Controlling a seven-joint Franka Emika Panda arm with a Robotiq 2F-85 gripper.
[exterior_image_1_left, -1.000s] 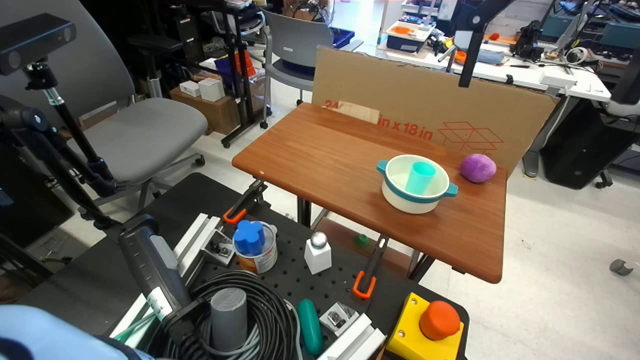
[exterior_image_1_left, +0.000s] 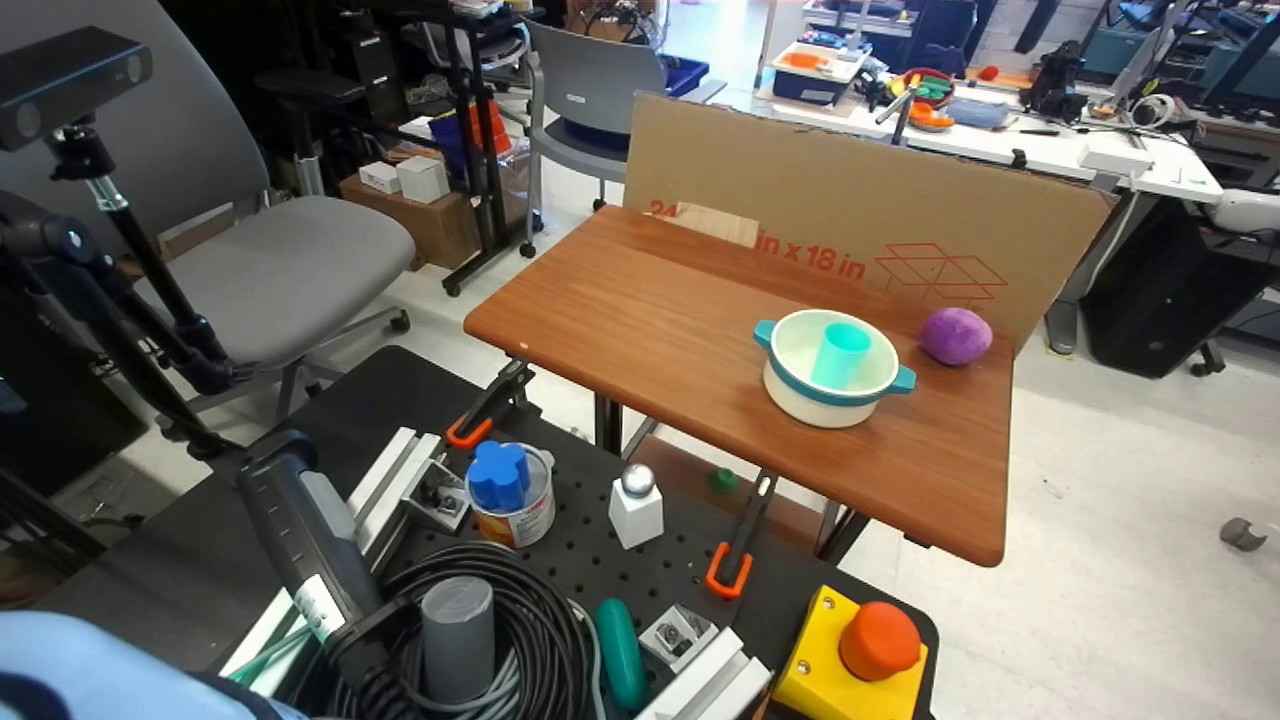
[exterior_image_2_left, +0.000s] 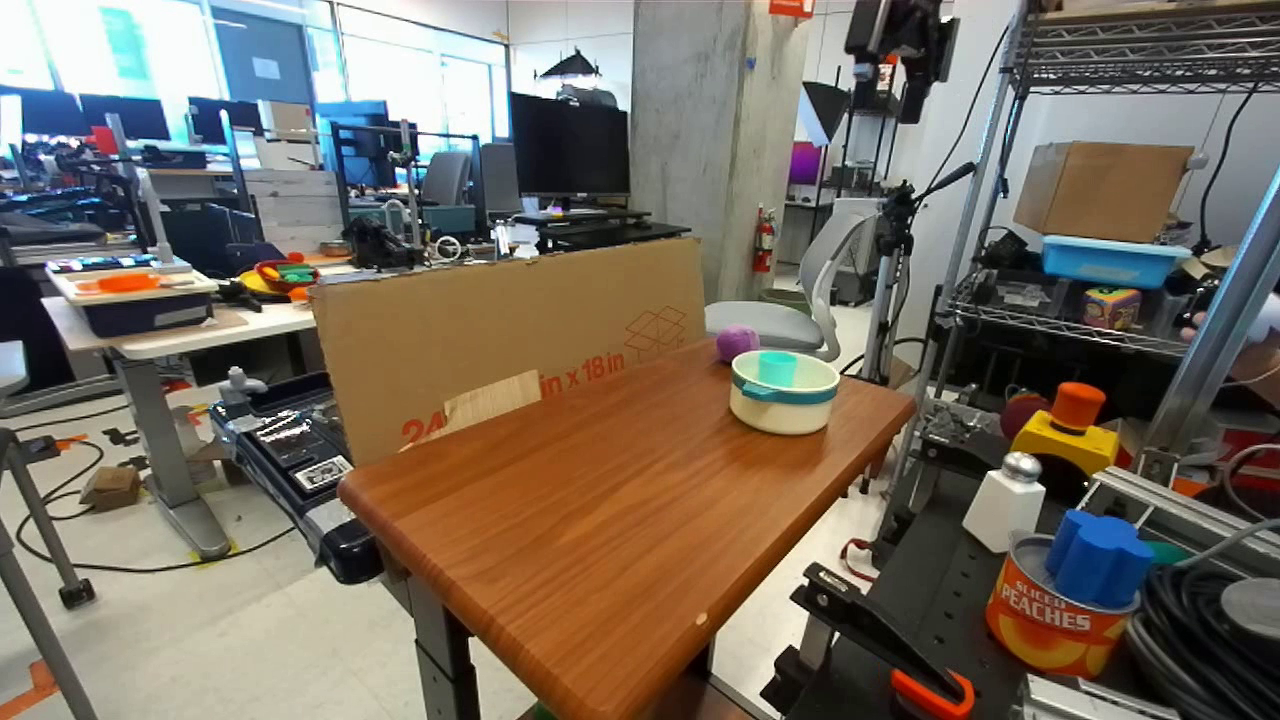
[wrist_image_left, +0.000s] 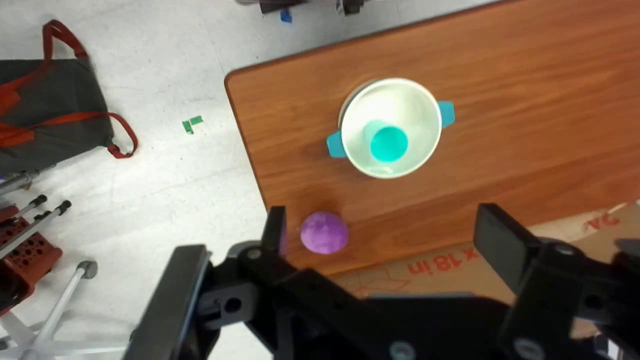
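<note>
A cream pot (exterior_image_1_left: 821, 406) with teal handles stands on the wooden table (exterior_image_1_left: 672, 318). Inside it is a turquoise cup (exterior_image_1_left: 842, 354), its closed-looking or open end not clear from here. Behind the pot, near the table's far corner, lies a purple ball (exterior_image_1_left: 956, 336). From above, the wrist view has the pot (wrist_image_left: 414, 99), the cup (wrist_image_left: 388, 144) and the ball (wrist_image_left: 324, 233). My gripper is high over the table, its fingers wide apart and nothing held. In exterior view 2, a dark gripper (exterior_image_2_left: 902, 54) hangs at the top, well above the pot (exterior_image_2_left: 782, 414).
A cardboard panel (exterior_image_1_left: 828, 180) rises along the table's back edge. The long side of the table away from the pot is bare. A black cart carries a peach can (exterior_image_2_left: 1062, 612), a white shaker (exterior_image_2_left: 1005, 504) and a yellow box with a red button (exterior_image_1_left: 858, 654).
Pot, cup and ball have stayed where they were.
</note>
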